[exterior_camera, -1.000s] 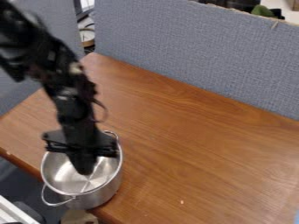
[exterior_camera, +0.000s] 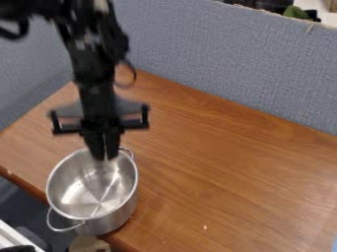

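A steel pot with side handles sits at the front left corner of the wooden table. My black gripper is over the back rim of the pot, pointing down, its fingertips at about rim height in the picture. It is shut, and I see nothing held between its fingers, though they are dark and blurred. The pot's inside looks empty apart from reflections.
Grey padded walls line the back and left of the table. The middle and right of the table are clear. A white object and a tan piece lie at the lower left edge, beside the pot.
My gripper has risen from down inside the pot to over its back rim, moving up in the picture. The pot looks unmoved.
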